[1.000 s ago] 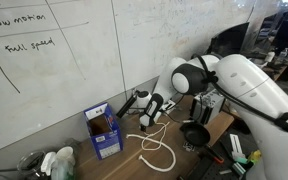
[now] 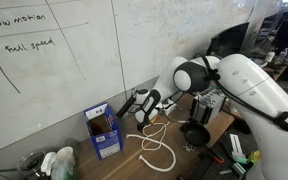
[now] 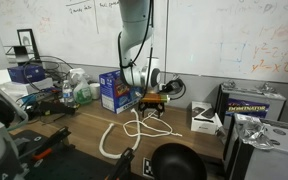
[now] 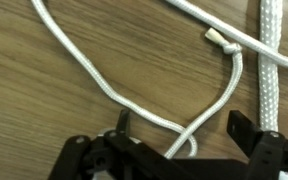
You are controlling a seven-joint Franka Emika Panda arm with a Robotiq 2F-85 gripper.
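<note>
White rope [image 2: 170, 152] lies in loose loops on the wooden table, its thick part curving toward the front in exterior view 2. In the wrist view a thin white cord [image 4: 76, 57] runs down from the upper left and crosses another stretch near the bottom middle. A short knotted end [image 4: 230, 47] points up. My gripper is open above the cord, its fingers on either side of the crossing. No cord is visibly gripped. A thicker braided piece [image 4: 269, 75] lies by the right finger.
A blue box [image 2: 104, 132] stands left of the gripper. The black pan [image 3: 179, 161] sits at the front right. A small white box [image 3: 205, 118] and a Dominator-labelled case [image 3: 250, 103] are on the right. A whiteboard [image 2: 54, 80] rises behind the table.
Over the last second the arm has shifted slightly, with the gripper a little to the side near the rope. The rope and the boxes look the same.
</note>
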